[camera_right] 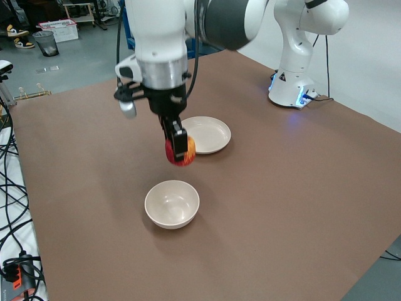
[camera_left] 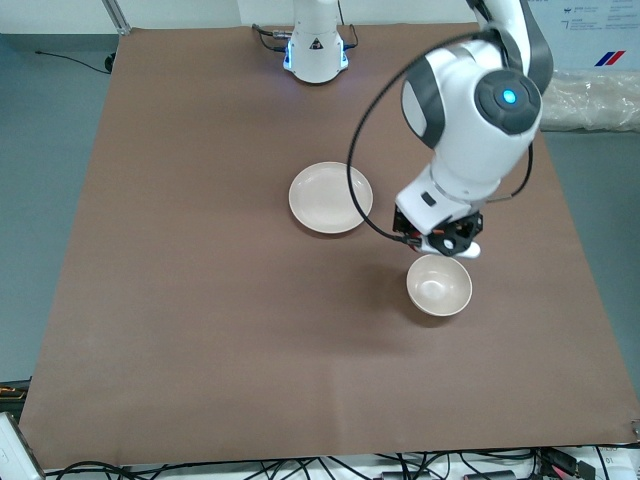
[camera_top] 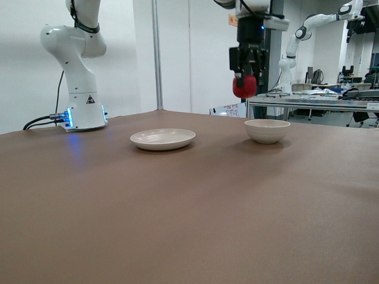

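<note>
My gripper [camera_right: 179,148] is shut on a round red-and-orange fruit, likely an apple [camera_top: 244,87], held in the air near a white bowl [camera_right: 171,204]. The top view shows the fruit above the table, left of and higher than the bowl [camera_top: 267,131]; in the left view the arm head hides it. A white plate [camera_left: 330,197] lies farther back on the brown table, empty, as does the bowl [camera_left: 439,285].
My own white arm base [camera_left: 316,55] stands at the table's back. Cables run along the near edge in the left view. The brown tabletop [camera_left: 230,320] is otherwise clear.
</note>
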